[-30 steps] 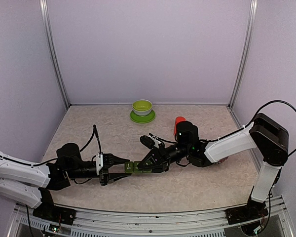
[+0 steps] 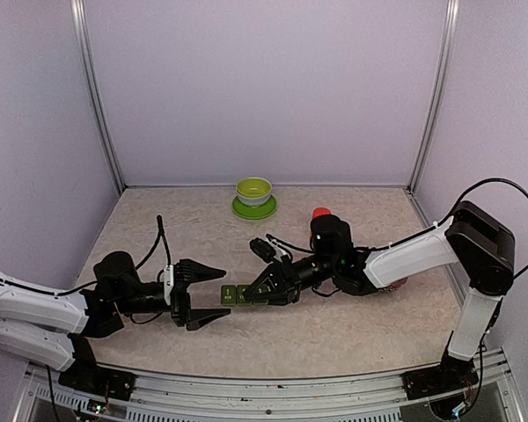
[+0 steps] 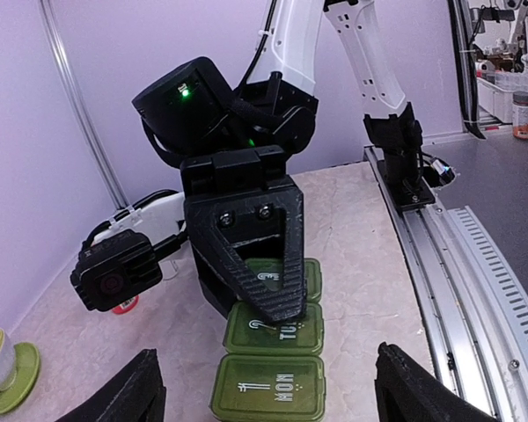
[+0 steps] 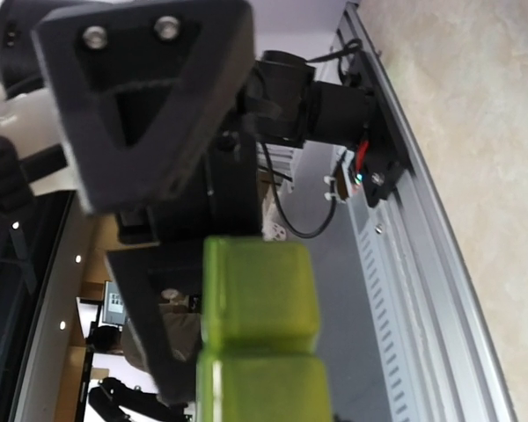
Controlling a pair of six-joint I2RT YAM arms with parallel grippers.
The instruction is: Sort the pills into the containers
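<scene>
My right gripper (image 2: pixel 268 288) is shut on a green pill organizer (image 2: pixel 230 295), holding it above the table in front. In the left wrist view the organizer's MON lid (image 3: pixel 264 389) faces me, the TUE lid behind it and another compartment farther back, partly hidden by the right gripper's finger. My left gripper (image 2: pixel 213 294) stands open just left of the organizer, its two fingertips apart with nothing between them. In the right wrist view the green compartments (image 4: pixel 260 294) fill the lower middle, the lids closed as far as shows. No pills can be made out.
A green bowl (image 2: pixel 253 186) on a green plate (image 2: pixel 246 214) stands at the back middle, a red cup (image 2: pixel 321 211) behind the right arm. A reddish dish is mostly hidden at the right. The table's (image 2: pixel 158 343) front and back left are clear.
My left gripper has drawn back slightly to the left from the organizer's end and its fingers are spread wider. The right gripper and organizer are nearly still.
</scene>
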